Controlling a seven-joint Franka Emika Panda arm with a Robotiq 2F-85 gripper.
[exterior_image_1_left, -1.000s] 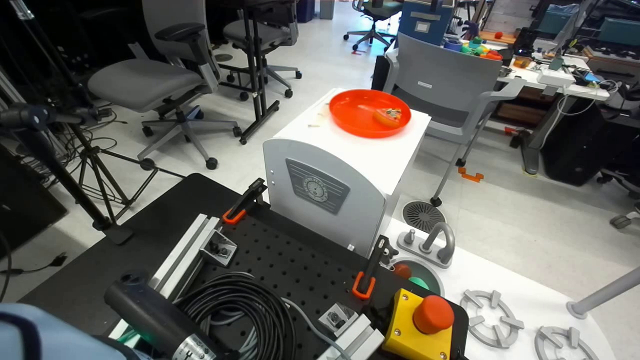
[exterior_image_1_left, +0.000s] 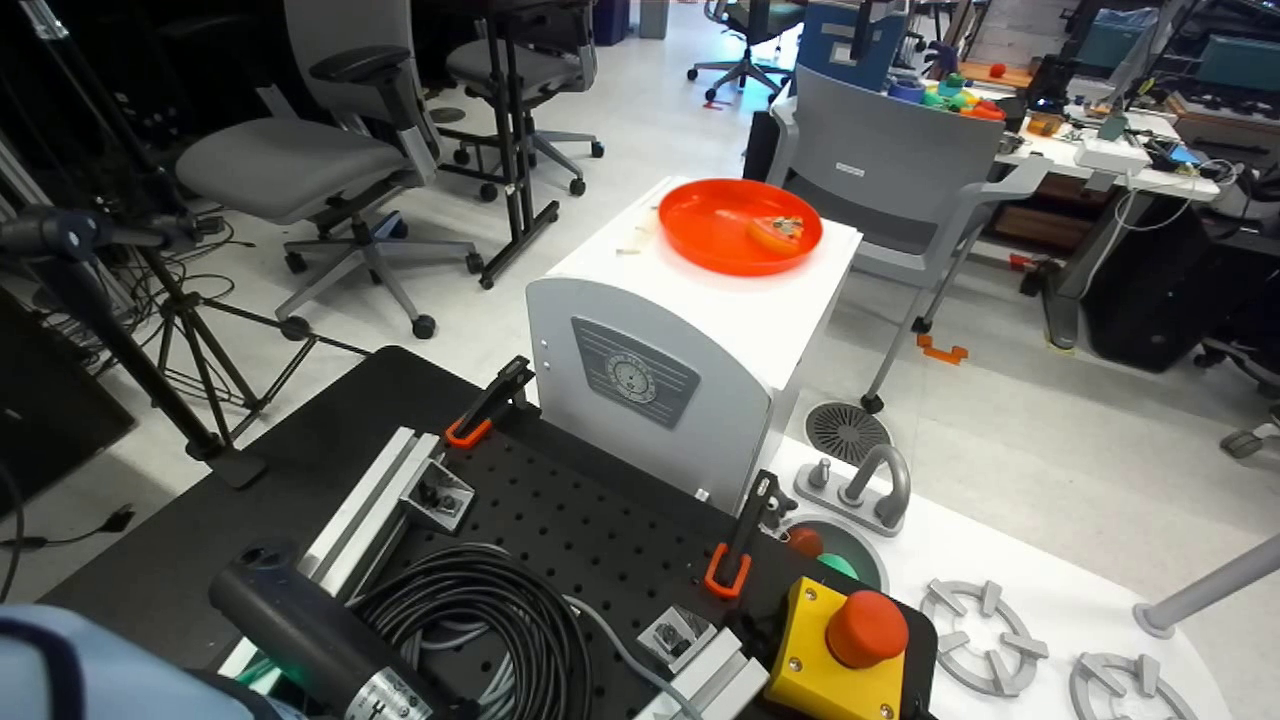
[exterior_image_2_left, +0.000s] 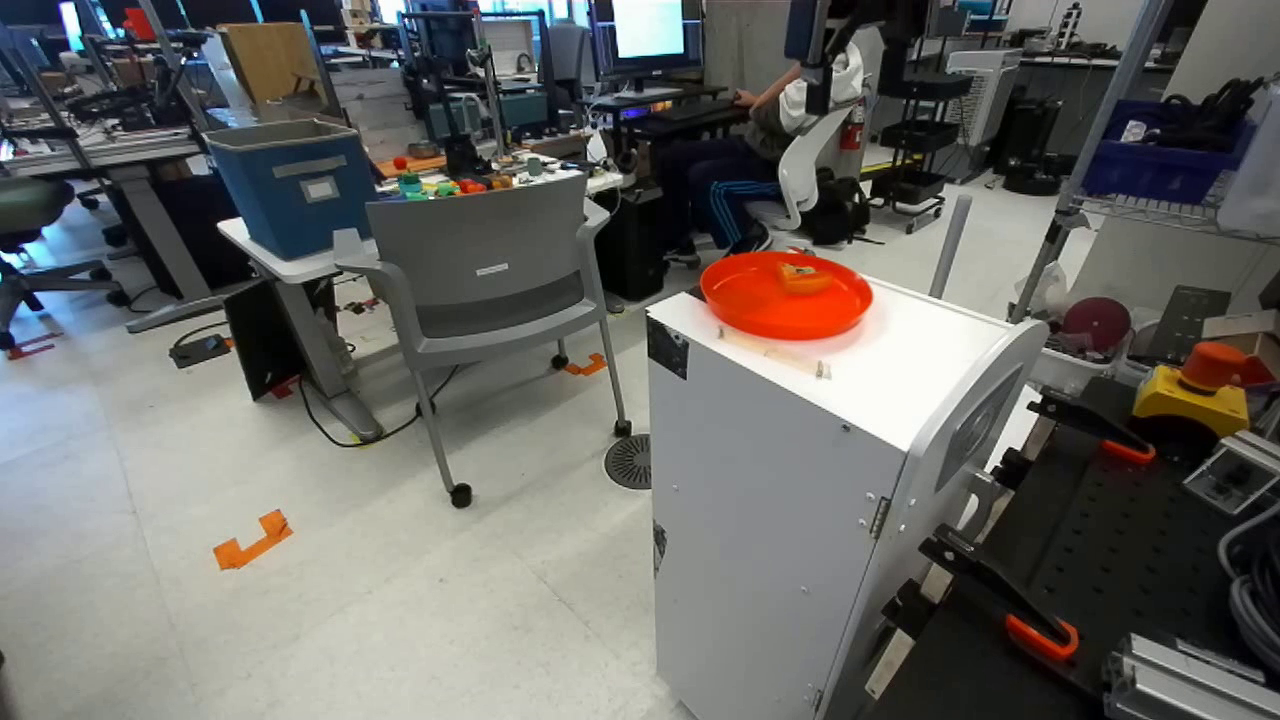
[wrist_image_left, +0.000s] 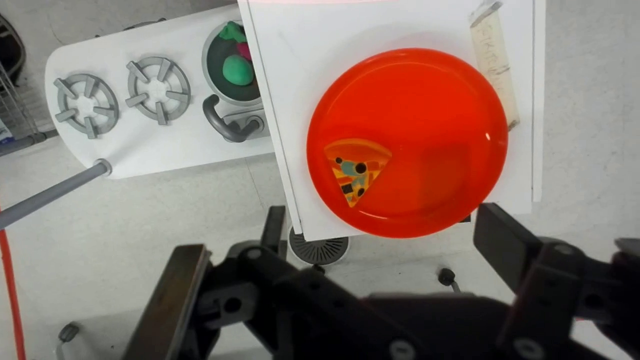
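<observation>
A toy pizza slice (wrist_image_left: 358, 171) lies in a round red plate (wrist_image_left: 432, 102), near the rim on the left side in the wrist view. The plate rests on top of a white cabinet (exterior_image_1_left: 720, 318). My gripper is open, its two dark fingers (wrist_image_left: 507, 243) spread wide at the bottom of the wrist view, with nothing held between them. In exterior view 2 a dark part of the gripper (exterior_image_2_left: 818, 72) hangs at the top edge, above and clear of the plate. The slice is also visible in the plate (exterior_image_2_left: 744, 306) there.
Beside the cabinet, a white counter (wrist_image_left: 198, 147) has burner grates (wrist_image_left: 158, 90), a faucet (wrist_image_left: 225, 123) and a sink holding toy food (wrist_image_left: 238, 70). A tape strip (wrist_image_left: 495, 66) lies beside the plate. A grey chair (exterior_image_2_left: 492, 264) stands close behind the cabinet.
At the top of exterior view 1, the dark tip of the gripper reaches lower than before. The plate, the pizza slice and the cabinet have stayed put.
</observation>
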